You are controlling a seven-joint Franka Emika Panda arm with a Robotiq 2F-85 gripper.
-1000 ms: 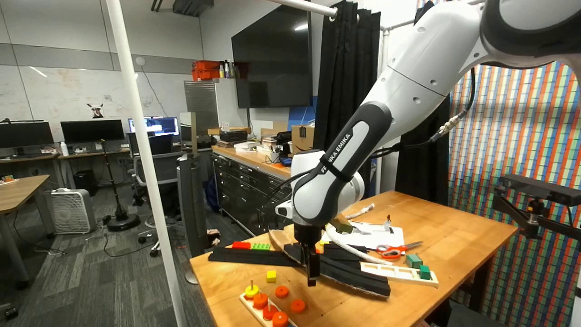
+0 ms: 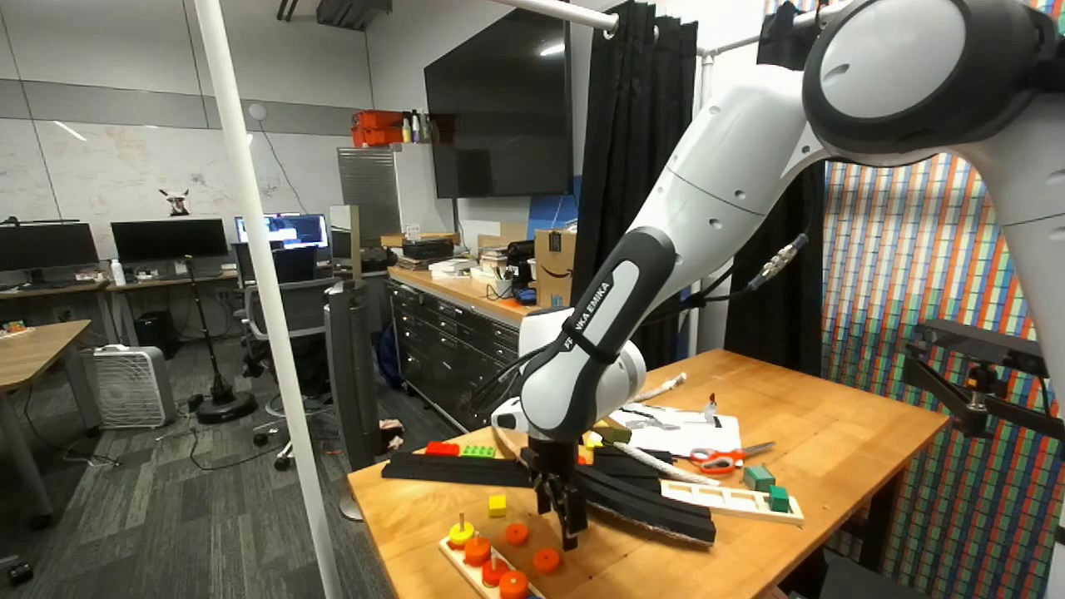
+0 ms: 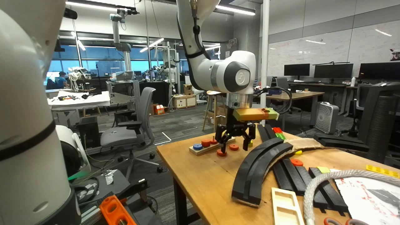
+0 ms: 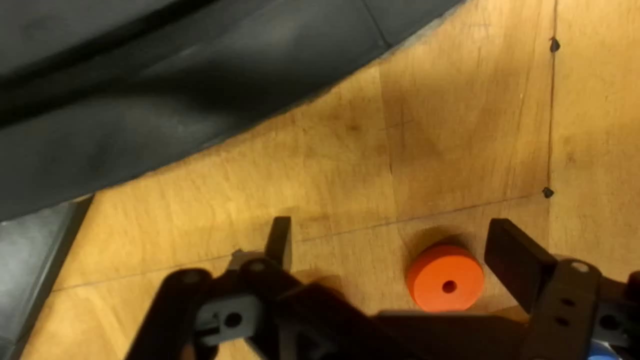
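Observation:
My gripper is open, with nothing held between its fingers. Below it in the wrist view, an orange ring with a centre hole lies flat on the table, nearer the right-hand finger. In exterior view 1, the gripper hangs low beside two loose orange rings, the nearer one and the farther one. A peg board stands beside them, bearing yellow, orange and red rings. Its blue ring shows at the board's near end in exterior view 2.
A curved black track lies close to the gripper; more track pieces stretch behind. A yellow cube sits near the rings. Scissors, a wooden tray and a rope occupy the other side. Bare tabletop shows at the front.
The arm has moved left and down in exterior view 1. My gripper has turned, both fingers now showing apart, and is closer to the loose orange rings, which lie unmoved.

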